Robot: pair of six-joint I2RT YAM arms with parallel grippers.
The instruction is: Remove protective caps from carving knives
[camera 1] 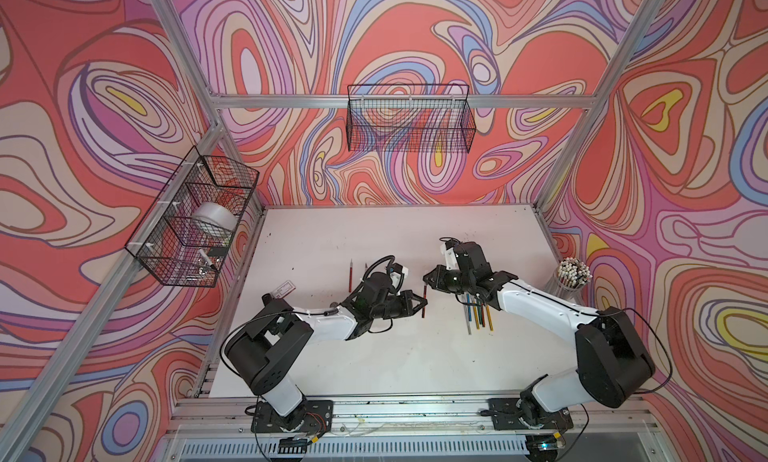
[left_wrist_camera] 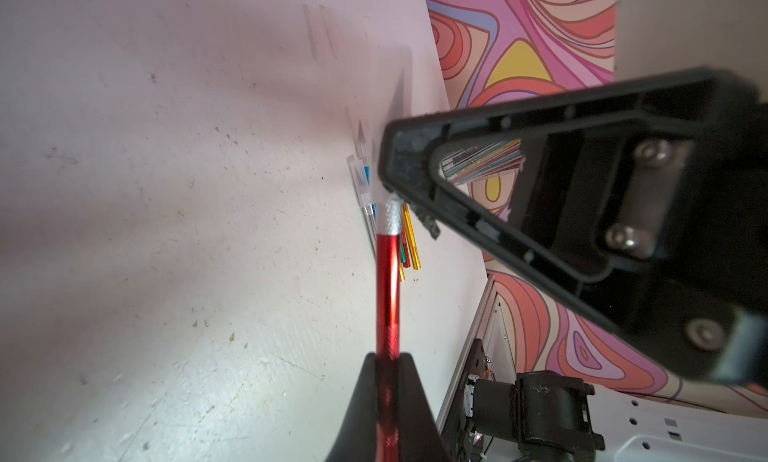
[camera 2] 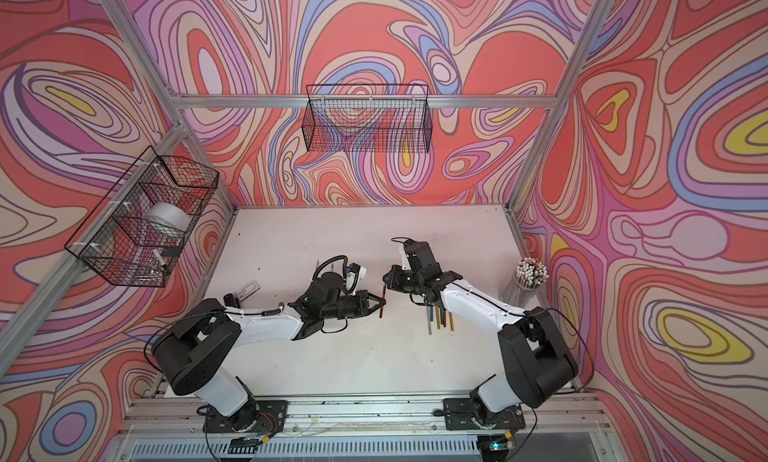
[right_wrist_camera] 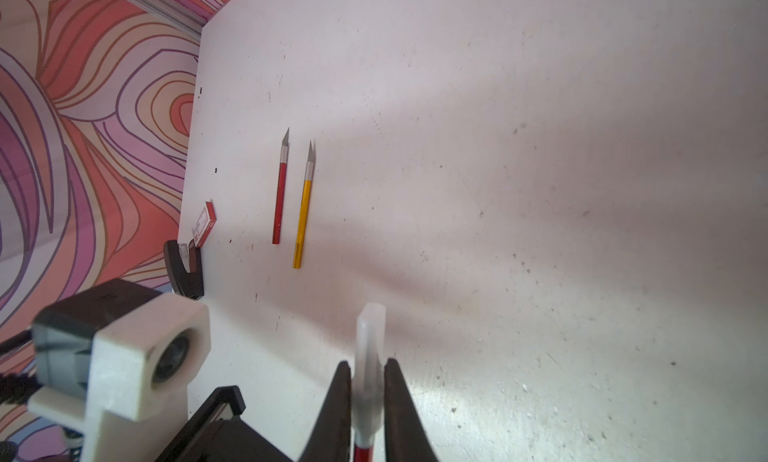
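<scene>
A red carving knife stands tip-up in my left gripper, which is shut on its handle. In the right wrist view a translucent cap covers this knife's blade end, and a bit of red handle shows below it. My right gripper has one finger on each side of the cap; whether they press on it I cannot tell. A second red knife and a yellow knife lie with bare blades on the left of the table. On the right lie several colored knives, some visibly capped.
A small red-and-white box and a black object sit by the table's left edge. A clear container of sticks with pale ends stands at the right edge. The table's back and front are clear. Both arms meet closely near mid-table.
</scene>
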